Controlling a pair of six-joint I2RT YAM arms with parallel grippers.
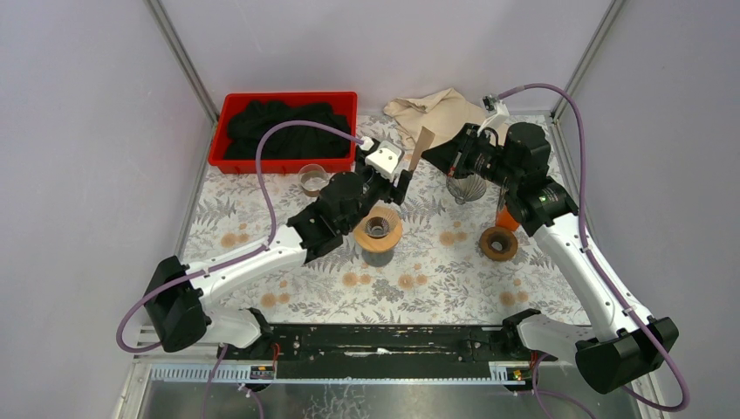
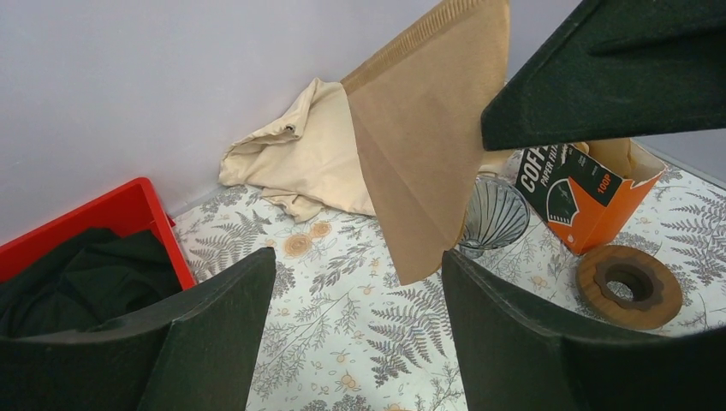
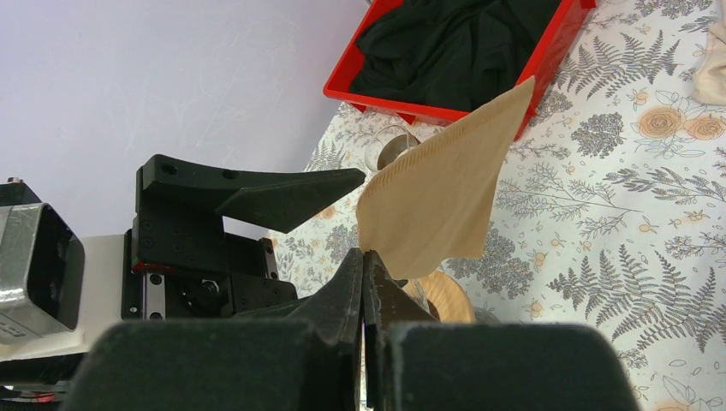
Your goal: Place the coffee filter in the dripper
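Observation:
A tan paper coffee filter [image 2: 428, 137] hangs above the table, and my right gripper is shut on one of its edges. In the left wrist view a dark right finger [image 2: 599, 94] overlaps the paper. My left gripper stands open near the filter's lower corner, which shows between its tips; its fingers are not closed on the paper. The top view has the ribbed glass dripper [image 1: 378, 226] in a wooden collar on a glass vessel, below and toward the front from the filter. From the right wrist, the filter and the right gripper's own fingers partly hide that collar [image 3: 449, 295].
The red bin [image 1: 283, 165] with dark cloth is at the back left, near a small glass cup [image 1: 312, 180]. Beige cloth [image 2: 321, 154], another ribbed glass piece [image 2: 496, 210], an orange filter box [image 2: 591, 193] and a brown ring [image 2: 629, 287] lie rightward. The table's front is clear.

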